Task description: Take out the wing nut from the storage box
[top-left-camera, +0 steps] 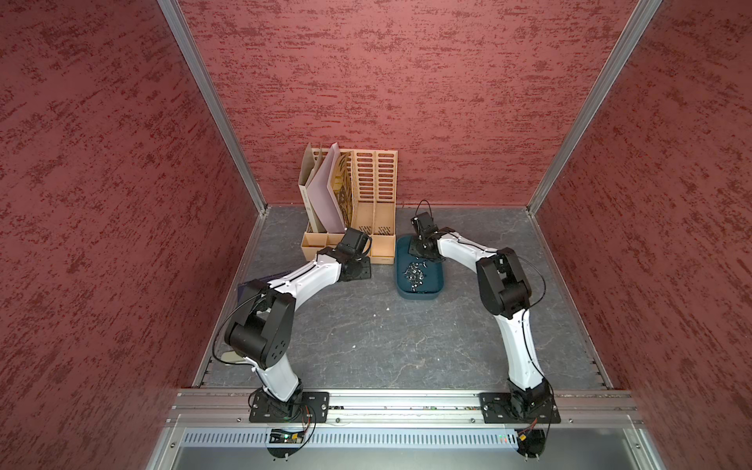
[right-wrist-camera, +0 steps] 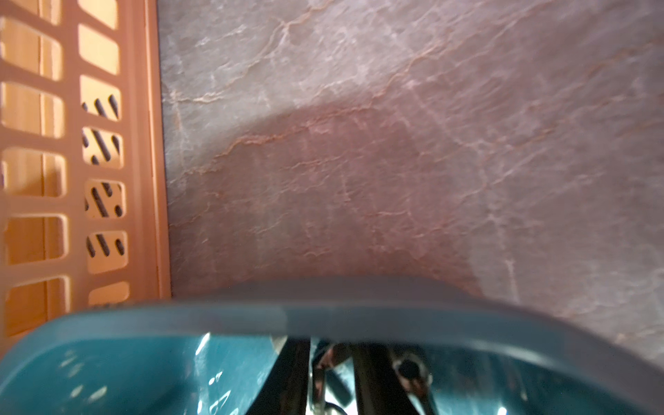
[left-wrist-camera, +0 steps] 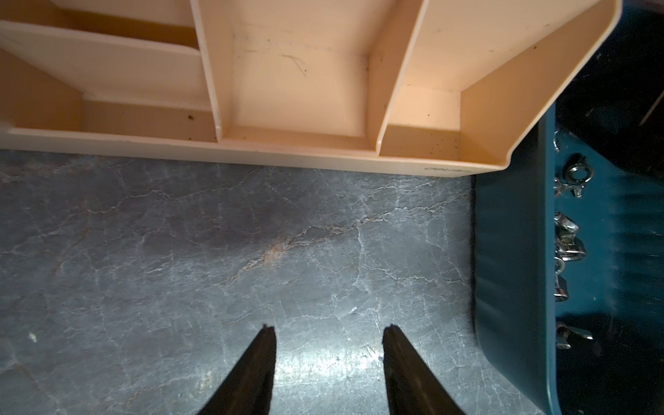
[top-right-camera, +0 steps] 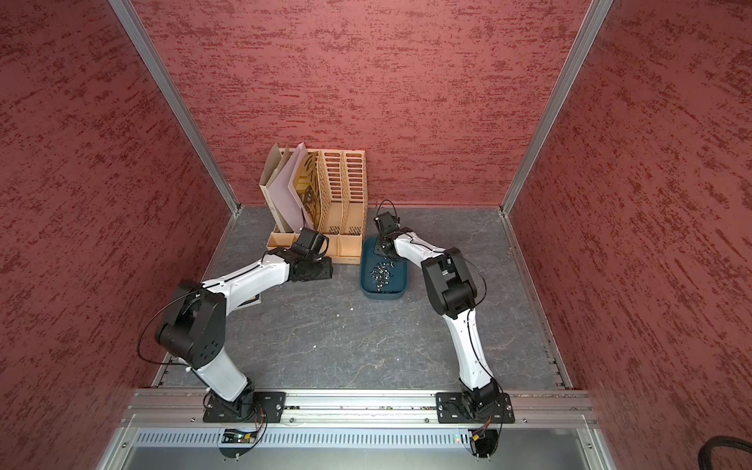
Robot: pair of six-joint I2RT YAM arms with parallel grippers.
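Observation:
A dark teal storage box (top-left-camera: 419, 295) stands right of the beige rack, with several shiny metal wing nuts (top-left-camera: 413, 274) on its floor. Inside the box's far end, my right gripper points down. Its dark fingers are a small gap apart, with metal pieces (right-wrist-camera: 337, 354) showing in and around that gap; whether one is gripped cannot be told. My left gripper is open and empty above the bare table, left of the box. More metal pieces (left-wrist-camera: 568, 245) show past the box wall (left-wrist-camera: 515, 276) in the left wrist view.
The beige rack (top-left-camera: 384, 249) with compartments holds upright boards (top-left-camera: 322, 192) and stands close against the box's left side. Table surface (top-left-camera: 376, 344) in front of the box is free, as is the area to its right.

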